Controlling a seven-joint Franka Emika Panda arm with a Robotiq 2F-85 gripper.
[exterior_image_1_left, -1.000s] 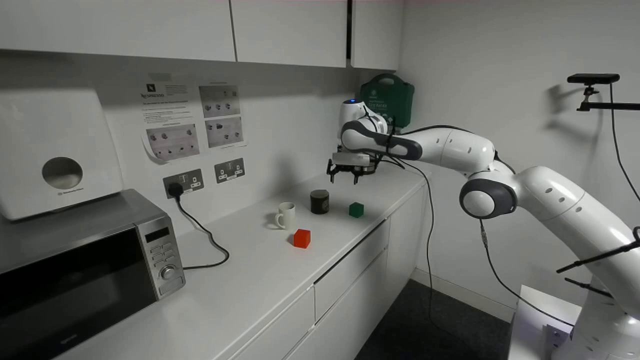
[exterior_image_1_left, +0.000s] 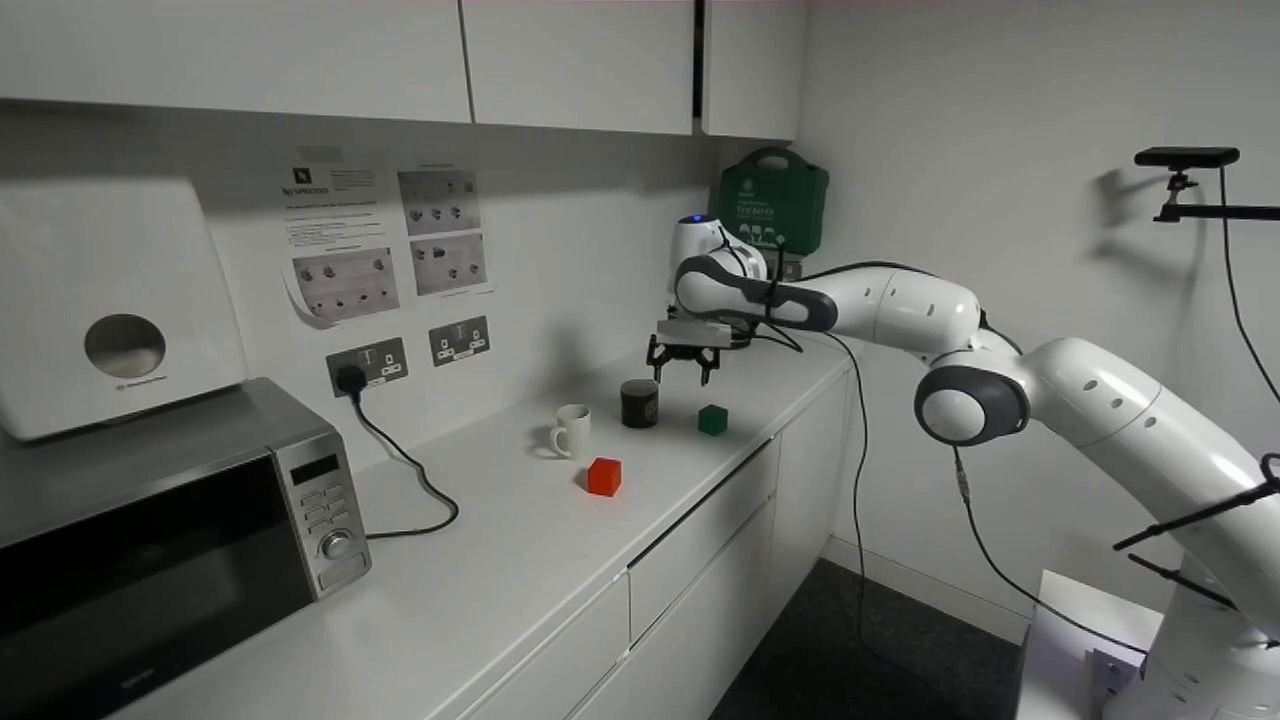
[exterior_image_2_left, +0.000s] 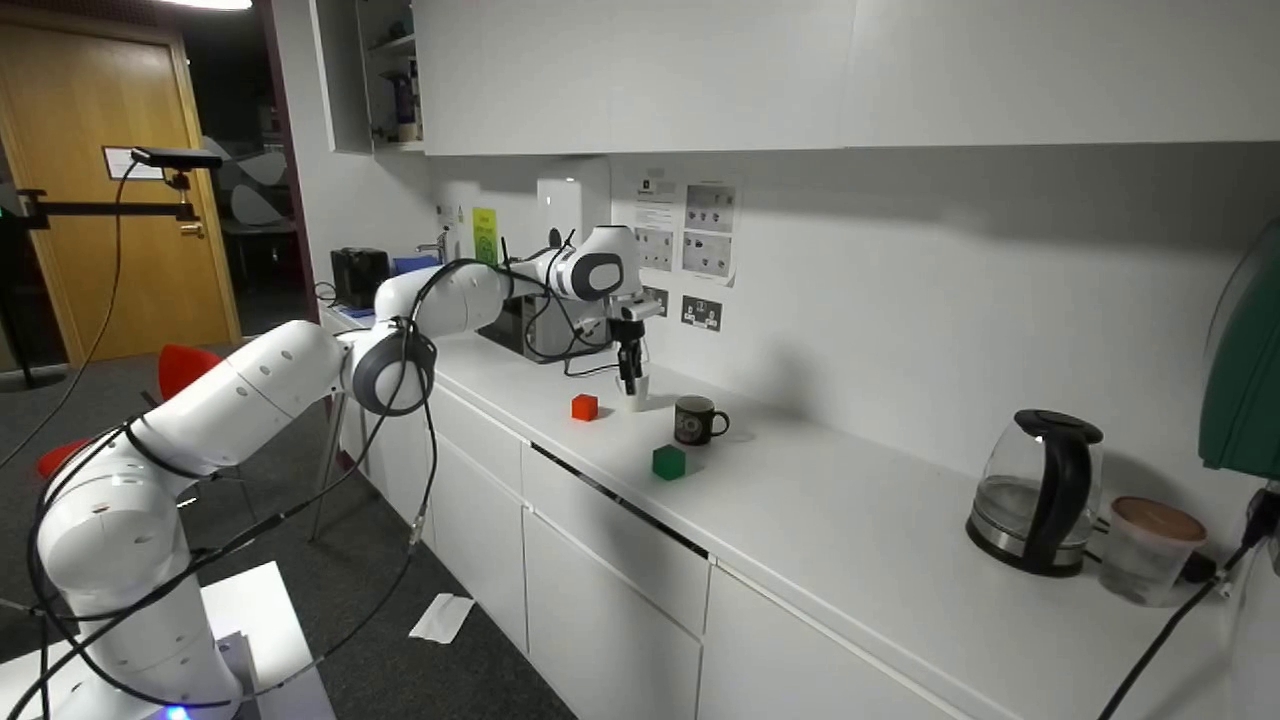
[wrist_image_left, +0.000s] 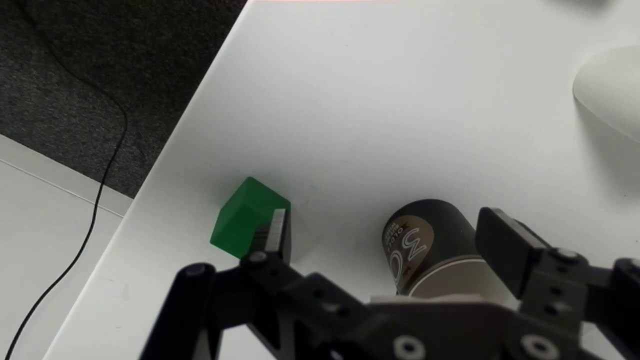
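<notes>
My gripper (exterior_image_1_left: 681, 370) is open above the counter, its fingers wide apart and nothing between them. Beneath it stands a black mug (exterior_image_1_left: 639, 404), upright, with a printed label that shows in the wrist view. A green cube (exterior_image_1_left: 713, 419) lies on the counter nearer the front edge; one finger partly covers the cube (wrist_image_left: 247, 217) in the wrist view. The white mug (exterior_image_1_left: 575, 430) stands upright, and close to it sits a red cube (exterior_image_1_left: 603, 476). In exterior view 2 the gripper (exterior_image_2_left: 631, 372) hides part of the white mug (exterior_image_2_left: 636, 396).
A microwave (exterior_image_1_left: 306, 504) fills the counter's near left end. At the opposite end stand a kettle (exterior_image_2_left: 1034, 494) and a lidded tub (exterior_image_2_left: 1148, 552), below a green case (exterior_image_2_left: 1243, 372). Bare counter lies between the green cube and the kettle. Cupboards hang overhead.
Compared with a second ago, my gripper is lower and slightly farther left in exterior view 1. The mugs and cubes have stayed put.
</notes>
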